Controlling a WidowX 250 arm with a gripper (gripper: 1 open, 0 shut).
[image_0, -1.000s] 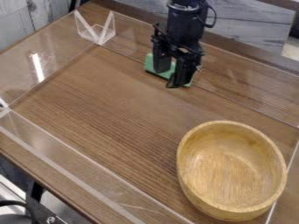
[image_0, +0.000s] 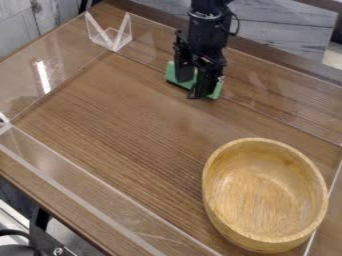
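My black gripper (image_0: 201, 75) hangs from the top centre of the camera view, down at a green object (image_0: 177, 74) on the wooden table. The green object is partly hidden behind the gripper, whose fingers are dark and overlap it, so I cannot tell whether they hold it.
A large pale yellow bowl (image_0: 263, 198) stands at the lower right. A clear plastic piece (image_0: 110, 32) sits at the back left. The wooden table (image_0: 120, 140) is otherwise bare across the middle and left.
The gripper has shifted slightly left over the green object, which looks about where it was.
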